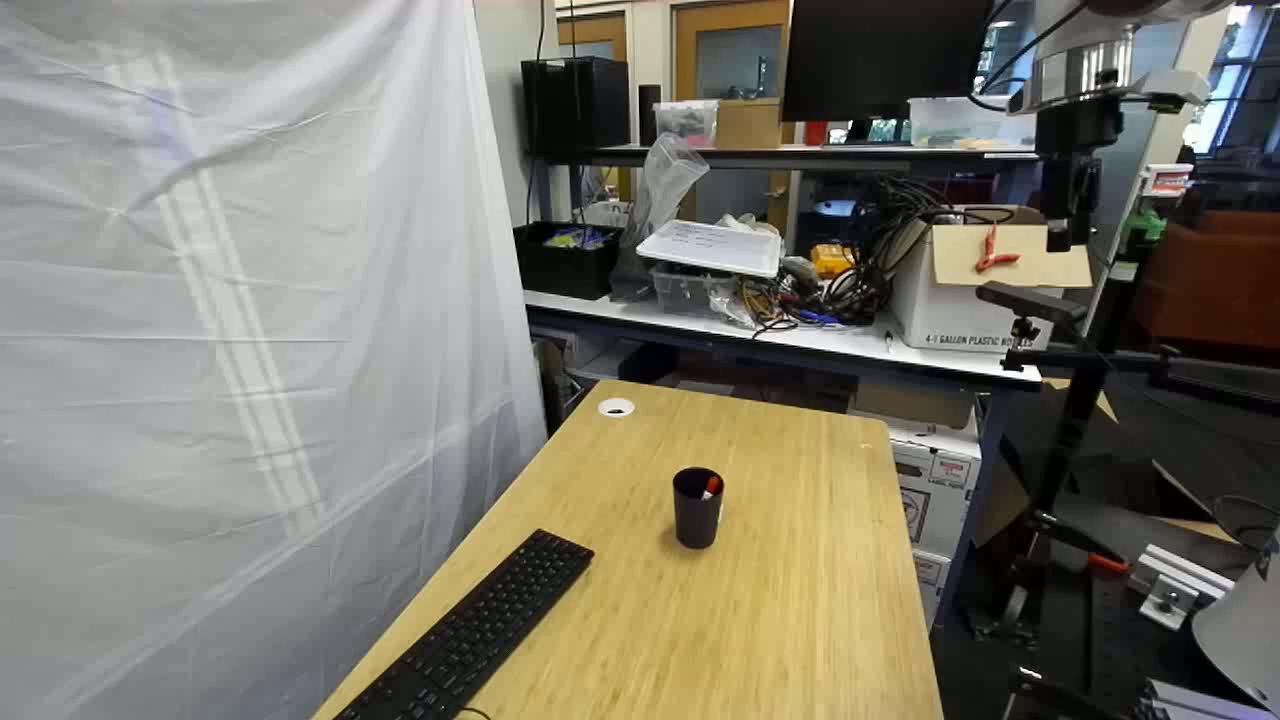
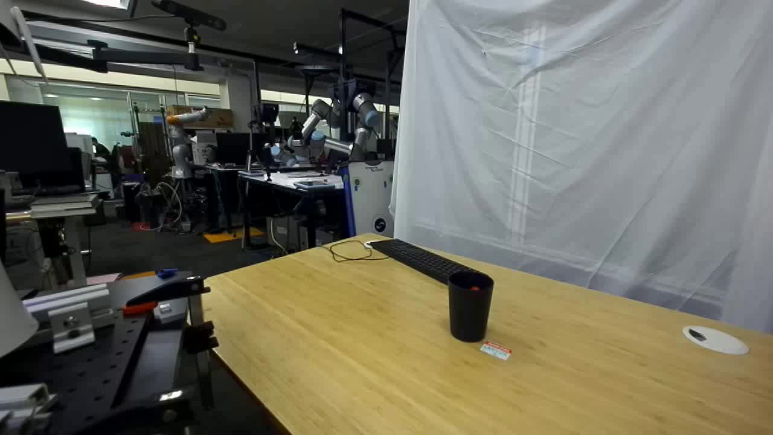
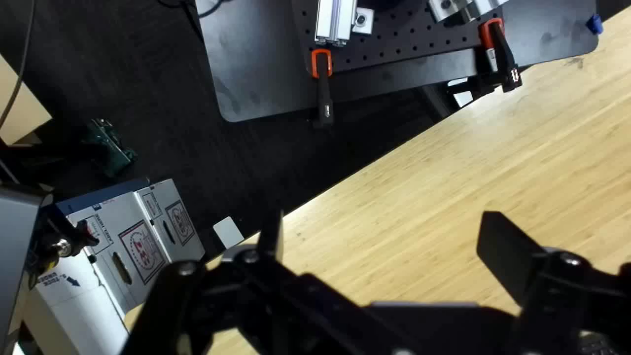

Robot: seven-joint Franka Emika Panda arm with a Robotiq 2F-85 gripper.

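Note:
In the wrist view my gripper is open, its two black fingers wide apart with nothing between them. Exterior view 1 has the gripper [image 1: 1069, 216] high at the right, pointing down and well away from the table's middle. A black cup [image 1: 696, 518] stands upright on the wooden table [image 1: 804, 600]; inside it is something small and red [image 1: 713, 485], mostly hidden by the wall. Exterior view 2 shows the same cup [image 2: 469, 312] with a small red-and-white label [image 2: 496, 350] lying beside its base.
A black keyboard [image 1: 474, 636] lies along the table's curtain side. Near the far corner is a round white grommet [image 1: 615, 408]. Clamps with red parts [image 3: 322, 65] hold the robot's base plate next to the table edge. Behind stands a cluttered shelf [image 1: 840, 342]. Much of the tabletop is bare.

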